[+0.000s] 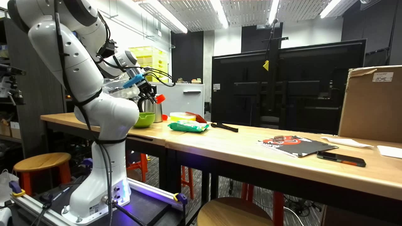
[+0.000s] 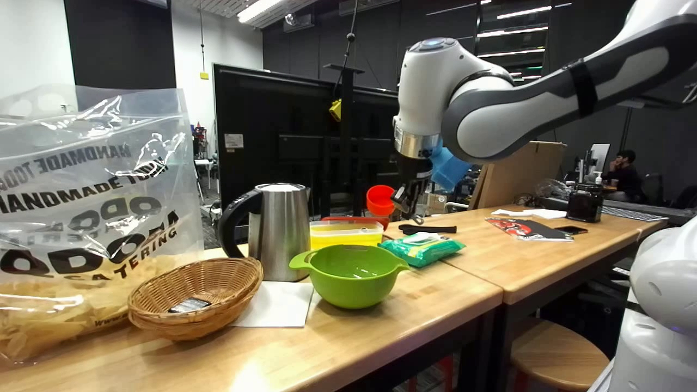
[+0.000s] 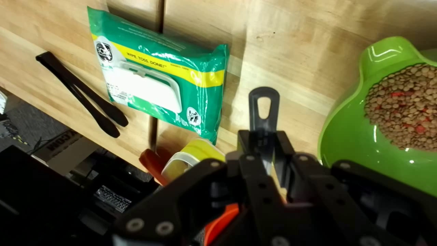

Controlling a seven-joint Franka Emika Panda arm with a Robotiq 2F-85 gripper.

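Note:
My gripper is shut on the dark handle [image 3: 264, 108] of a red scoop. The handle's slotted end sticks out past the fingers in the wrist view. The scoop's red cup [image 2: 380, 198] hangs beside the gripper [image 2: 410, 201], in the air above the table; in exterior view 1 the red cup [image 1: 160, 98] shows to the right of the fingers. A green bowl [image 2: 353, 277] stands on the table, and the wrist view shows brown lentils [image 3: 403, 106] with a few red bits inside it. Whether the cup holds anything cannot be seen.
A green wipes pack [image 3: 159, 73], black tongs [image 3: 80, 94] and a yellow container [image 2: 346, 233] lie near the bowl. Behind it stands a steel jug [image 2: 281, 228]. A wicker basket [image 2: 196, 294] and a clear bag [image 2: 98, 215] occupy one end. Another red item [image 1: 165, 117] sits by the jug.

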